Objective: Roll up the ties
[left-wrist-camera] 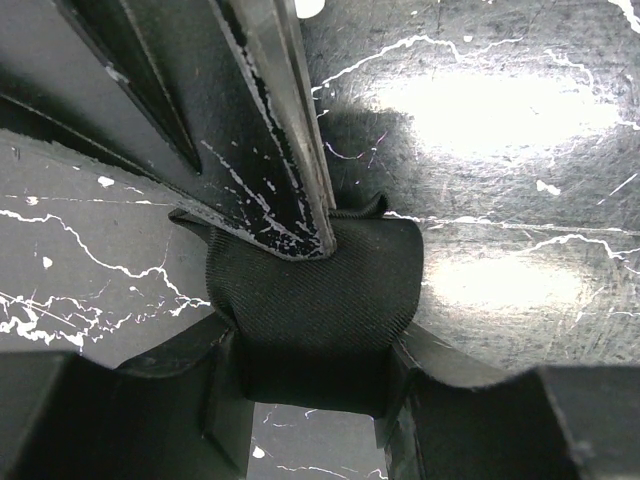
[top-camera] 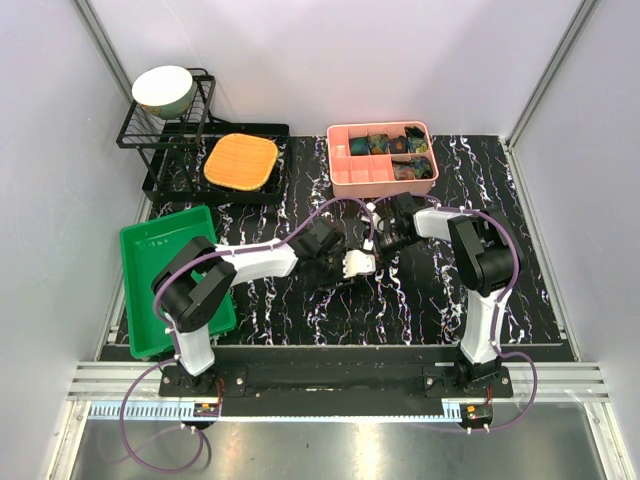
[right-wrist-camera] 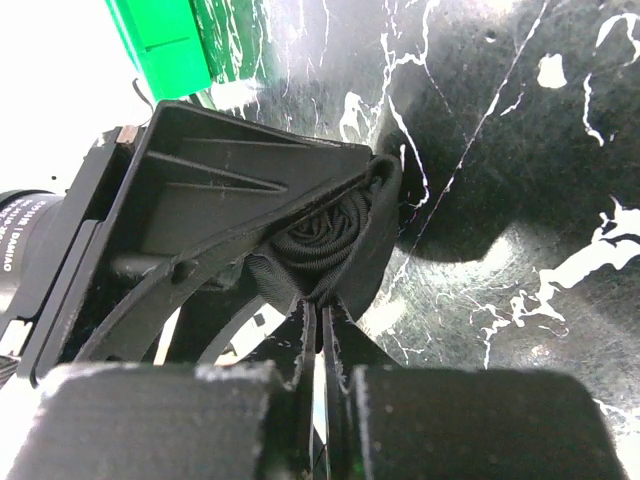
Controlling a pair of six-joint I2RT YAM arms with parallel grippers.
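A black rolled tie [left-wrist-camera: 315, 315] fills the middle of the left wrist view, with my left gripper shut on it and the tip of the other gripper resting over its upper part. In the right wrist view the roll's coiled end [right-wrist-camera: 325, 235] shows beside the left gripper's black body. My right gripper is shut at the upper edge of the roll; cloth is pinched between its fingertips. In the top view both grippers meet over the marble mat, hiding most of the tie.
A pink divided box [top-camera: 355, 175] with several rolled items stands at the back. A green tray [top-camera: 150, 240] lies at the left, and a black rack [top-camera: 165, 185] with an orange tray [top-camera: 240, 160] at the back left. The mat's right part is mostly clear.
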